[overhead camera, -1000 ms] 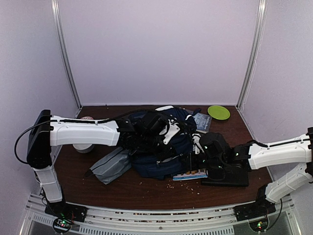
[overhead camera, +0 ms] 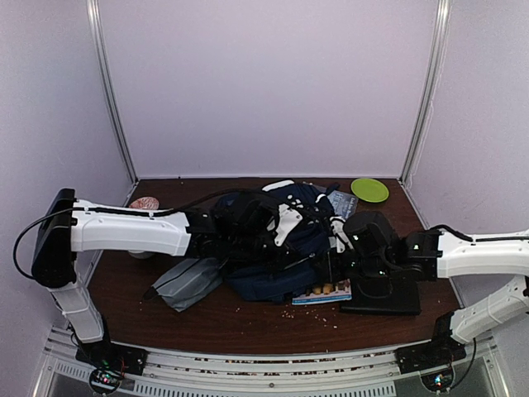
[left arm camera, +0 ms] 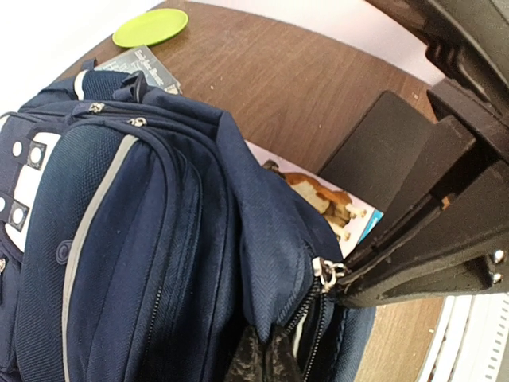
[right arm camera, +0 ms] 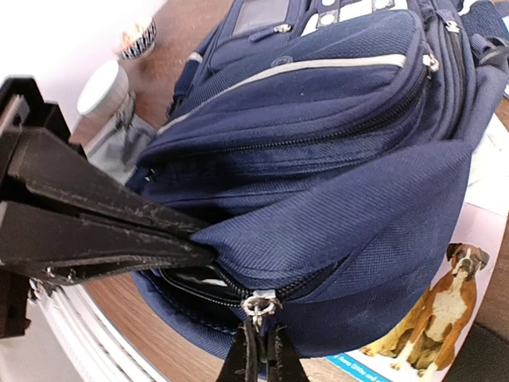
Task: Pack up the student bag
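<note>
The navy backpack (overhead camera: 273,281) lies mid-table, its front compartment's zipper showing. My left gripper is shut at that zipper's edge, over the fabric; whether anything thin is between its tips is hard to tell. My right gripper is shut at the metal zipper pull, which sits at its fingertips; the pull also shows in the left wrist view (left arm camera: 328,272). The picture book with dogs (right arm camera: 441,318) lies partly under the bag, and a grey-blue pouch (overhead camera: 186,285) lies left of it.
A black flat item (overhead camera: 388,302) lies at front right, a grey book (overhead camera: 343,205) and green plate (overhead camera: 369,189) at back right. A white cup (right arm camera: 102,87) stands at the left. Crumbs lie on the front of the table (overhead camera: 248,327).
Both arms have shifted slightly: the left one a little leftward at the elbow, the right one a little rightward. The bag looks almost unchanged.
</note>
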